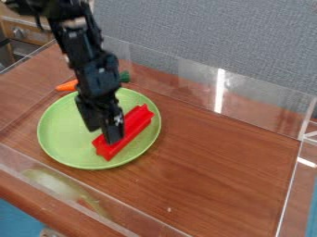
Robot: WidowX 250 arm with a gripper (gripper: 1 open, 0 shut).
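A red bar-shaped object [133,130] lies diagonally on a green plate [62,130]. My black gripper [106,125] is lowered over the plate, open, with its fingertips at the red object's left side and over its middle. Whether the fingers touch it cannot be told. An orange carrot [67,86] lies behind the plate, partly hidden by the arm.
The wooden table [223,167] is clear to the right. Transparent low walls [266,111] edge it at the back, right and front. A grey speckled surface stands behind.
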